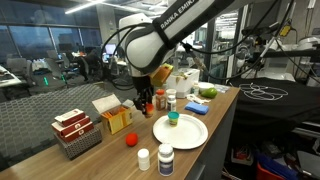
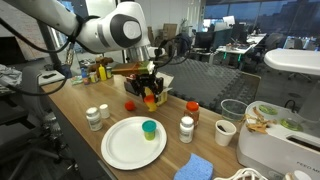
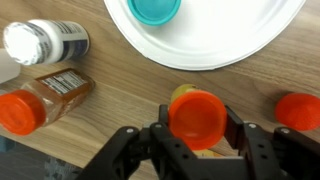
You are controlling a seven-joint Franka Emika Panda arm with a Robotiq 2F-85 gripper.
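Observation:
My gripper is shut on a small container with a round orange-red top (image 3: 197, 118); a bit of yellow shows at its side. In exterior view 2 this container (image 2: 150, 102) hangs from the fingers near the far edge of the white plate (image 2: 117, 150). Exterior view 1 has the gripper (image 1: 148, 102) over the table behind the plate (image 1: 190, 133). Whether the container's base touches the table cannot be told. A teal cup (image 1: 173, 118) stands on the plate.
A round red object (image 3: 298, 112) lies near the gripper. Jars and bottles, such as a red-capped jar (image 3: 42, 102) and a white-labelled bottle (image 3: 45, 42), stand on its other side. Stacked boxes (image 1: 72, 125) and an orange-yellow box (image 1: 116, 119) line the table's back.

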